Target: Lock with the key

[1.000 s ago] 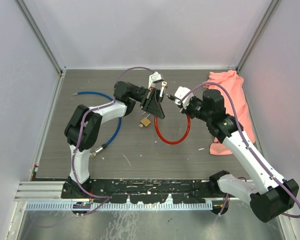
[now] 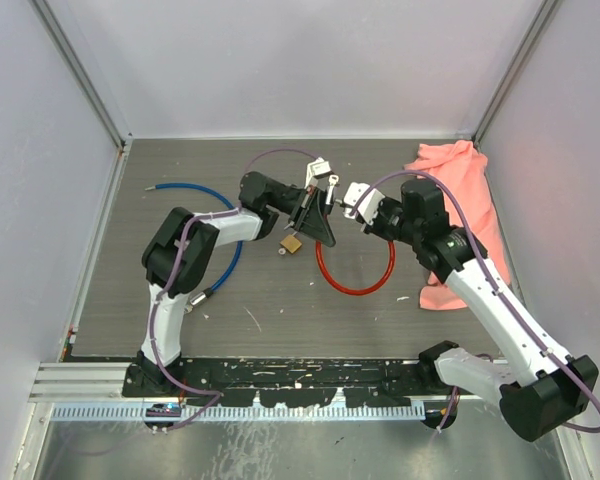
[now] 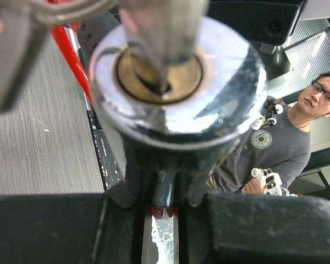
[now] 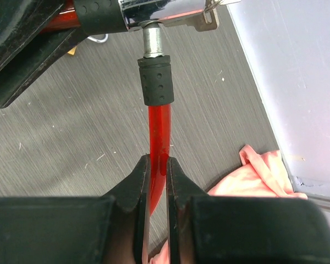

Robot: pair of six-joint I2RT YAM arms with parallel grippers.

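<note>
My left gripper is shut on the red cable lock just behind its chrome lock cylinder. A blurred metal key blade meets the brass keyhole in the cylinder's end face; how deep it sits is unclear. In the right wrist view, the key hangs from that end. My right gripper is shut on the red cable, below its black sleeve. The silver pin above that sleeve reaches the cylinder's side; whether it is fully seated I cannot tell.
On the table's left lies a blue cable with a silver end. A small brass padlock rests near the middle. Pink cloth covers part of the right side. The front of the tabletop is mostly clear.
My left gripper has shifted slightly to the right with the lock. The cable loop beneath has also swung right. My right arm has barely moved.
</note>
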